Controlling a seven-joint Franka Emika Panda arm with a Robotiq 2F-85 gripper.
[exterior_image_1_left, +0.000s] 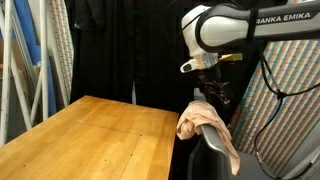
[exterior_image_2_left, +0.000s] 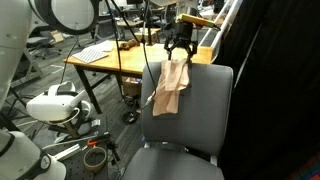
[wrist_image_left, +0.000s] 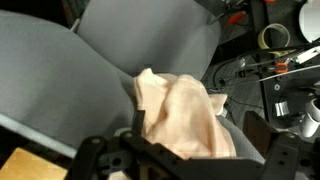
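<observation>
A pale pink cloth (exterior_image_1_left: 209, 130) hangs draped over the top edge of a grey chair's backrest (exterior_image_2_left: 190, 105). In exterior view 2 the cloth (exterior_image_2_left: 171, 85) falls down the front of that backrest. My gripper (exterior_image_1_left: 219, 92) is just above the cloth, pointing down, its fingers open. From the wrist, the cloth (wrist_image_left: 185, 110) shows below and between the two dark fingers, which stand wide apart. Nothing appears held; whether a fingertip touches the cloth I cannot tell.
A bare wooden table (exterior_image_1_left: 95, 140) lies beside the chair, its top clear in exterior view 1. Exterior view 2 shows a keyboard (exterior_image_2_left: 90, 54) on it. Tape rolls and cables (wrist_image_left: 275, 60) lie beyond the chair in the wrist view.
</observation>
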